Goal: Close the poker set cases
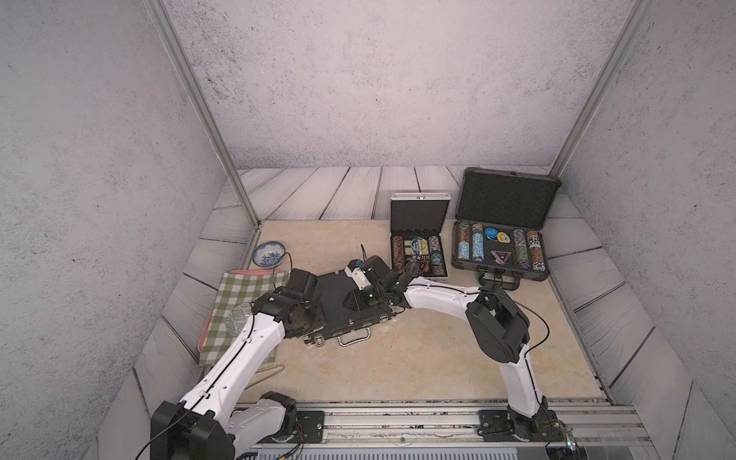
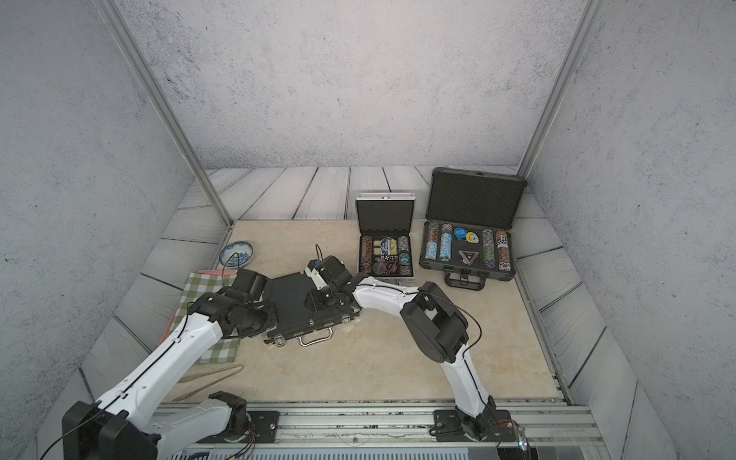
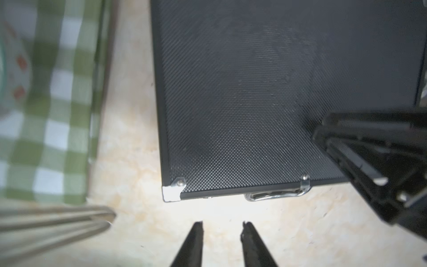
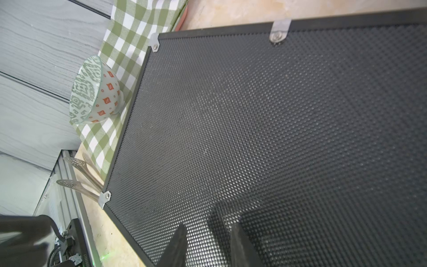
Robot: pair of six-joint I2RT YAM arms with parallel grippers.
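Note:
A black case [image 1: 333, 289] lies at the left middle with its lid down, its textured top [image 3: 249, 89] filling much of the left wrist view. Its silver handle [image 1: 354, 337] faces the front. My left gripper is part open beyond the case's front edge in that view, nothing between its fingers. Over the lid is my right gripper, also part open and empty; whether it touches the lid I cannot tell. A small case [image 1: 419, 217] and a bigger black case [image 1: 507, 197] stand with raised lids, chips showing inside.
Left of the closed case lies a green checked cloth [image 2: 195, 287] with a patterned bowl [image 4: 95, 93] on it. A blue-and-white bowl [image 2: 236, 253] sits behind. Metal tongs [image 2: 211, 379] lie near the front. The table's front middle [image 1: 429, 360] is clear.

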